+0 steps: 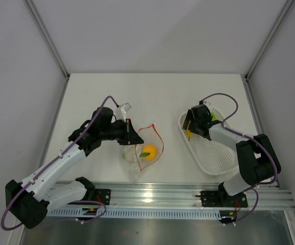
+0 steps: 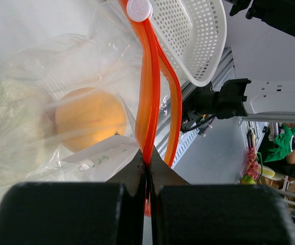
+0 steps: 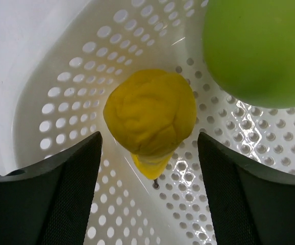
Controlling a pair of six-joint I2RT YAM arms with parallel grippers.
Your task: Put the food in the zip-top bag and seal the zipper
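Observation:
The clear zip bag (image 1: 132, 155) with orange zipper lies centre; inside are an orange round food (image 2: 90, 118) and a pale lumpy one (image 2: 15, 130). My left gripper is shut on the bag's zipper edge, holding it up. In the white perforated basket (image 1: 214, 155) lie a yellow pepper-like food (image 3: 150, 112) and a green round food (image 3: 257, 48). My right gripper is part open over the yellow food, its fingers on either side of it.
The bare white table (image 1: 91, 87) is clear behind the bag. Walls and metal rails edge the workspace.

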